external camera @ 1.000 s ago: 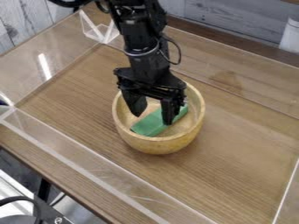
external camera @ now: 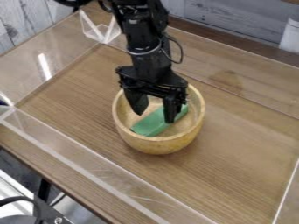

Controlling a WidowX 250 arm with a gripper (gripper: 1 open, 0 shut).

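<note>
A round tan bowl [external camera: 158, 143] stands on the wooden table at the middle of the view. In it lies a green oblong object [external camera: 152, 123]. My black gripper [external camera: 156, 111] points down into the bowl over the green object, open, with its two fingers apart on either side. Whether the fingers touch the object cannot be seen clearly.
The wooden table [external camera: 237, 140] has free room to the right and left of the bowl. A white object [external camera: 289, 33] stands at the back right. A white frame-like item is at the back left. Cables show at the lower left corner.
My gripper has shifted very slightly over the bowl; the bowl and green object look the same.
</note>
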